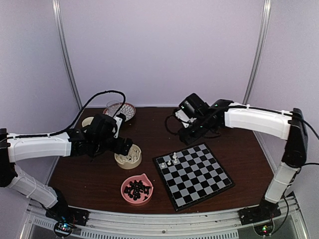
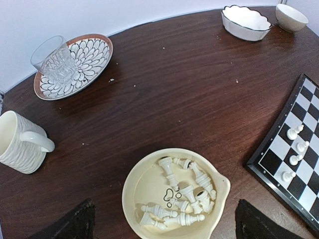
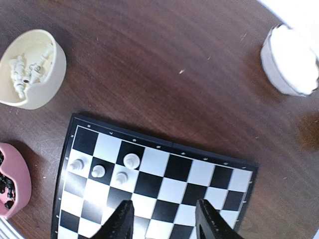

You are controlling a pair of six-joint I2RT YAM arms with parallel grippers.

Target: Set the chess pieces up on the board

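The chess board (image 3: 175,185) has several white pieces standing near one corner, among them a larger white piece (image 3: 131,161) on an edge-row square and a small white pawn (image 3: 121,178) beside it. In the left wrist view, more white pieces (image 2: 184,219) lie in a cream bowl (image 2: 130,186). Above that bowl my left gripper stands open, with nothing between its fingers. My right gripper is raised over the board's far side, its fingers apart and empty. Black pieces (image 1: 137,190) fill a pink bowl (image 1: 124,193).
A patterned plate (image 2: 105,52) bearing a clear glass (image 2: 52,57) and a white mug (image 2: 22,144) are at the back left. Farther back right stand a white scalloped bowl (image 2: 244,31) and a plain bowl (image 2: 290,20). Table between them is bare.
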